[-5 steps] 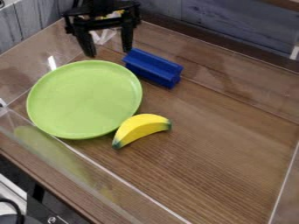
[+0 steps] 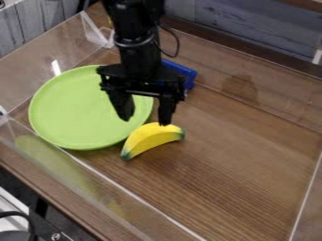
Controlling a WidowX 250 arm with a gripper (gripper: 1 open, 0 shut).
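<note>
My black gripper (image 2: 143,110) is open, lowered over the middle of the scene, its two fingers either side of the space above a yellow banana (image 2: 152,140). The banana lies on the wooden table just right of a round green plate (image 2: 71,110). Nothing shows between the fingers.
A blue block (image 2: 183,73) stands behind the gripper, partly hidden by it. The right half of the wooden table (image 2: 246,155) is bare. Clear walls edge the work area.
My gripper has come down and forward from the back of the scene toward the banana, now covering part of the plate and the blue block.
</note>
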